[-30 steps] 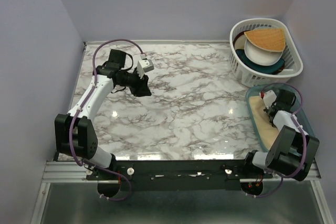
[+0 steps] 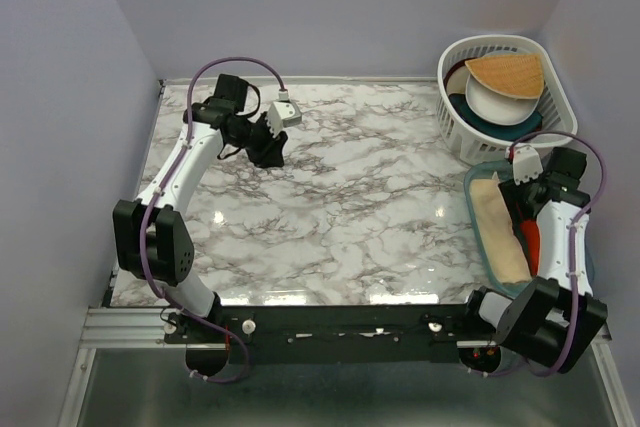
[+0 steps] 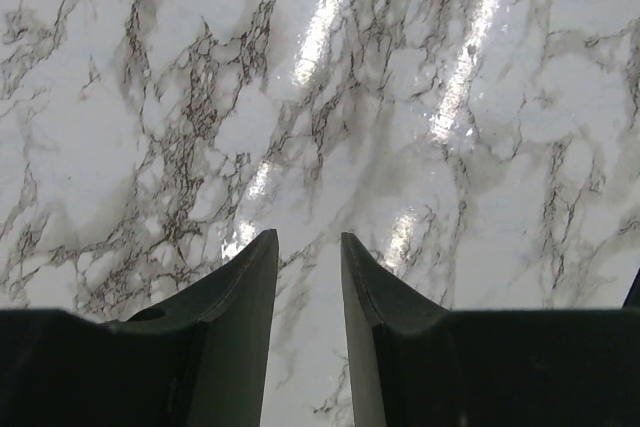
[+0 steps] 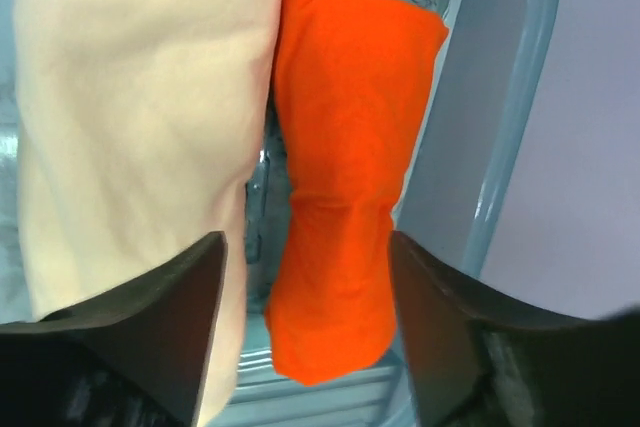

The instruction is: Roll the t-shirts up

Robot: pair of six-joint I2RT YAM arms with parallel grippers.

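A cream rolled shirt [image 2: 501,232] lies lengthwise along the left side of a blue-grey tray [image 2: 477,217]. Beside it, on the tray's right side, is a red-orange rolled shirt [image 4: 345,177], partly covered by my right arm in the top view. My right gripper hovers over the red-orange roll, its fingers apart and gripping nothing. Over the bare left part of the table, my left gripper [image 2: 268,161] is open. The left wrist view shows only marble between its fingers.
Behind the tray stands a white laundry basket [image 2: 448,112] with an orange woven piece [image 2: 508,75], a white bowl [image 2: 490,105] and dark cloths inside. The marble table [image 2: 350,207] is clear across its middle. A wall stands close to the tray's right side.
My right arm has risen and shifted away from the cream roll, uncovering more of the red-orange one. The left gripper has moved slightly toward the back. Both rolls stay in the tray.
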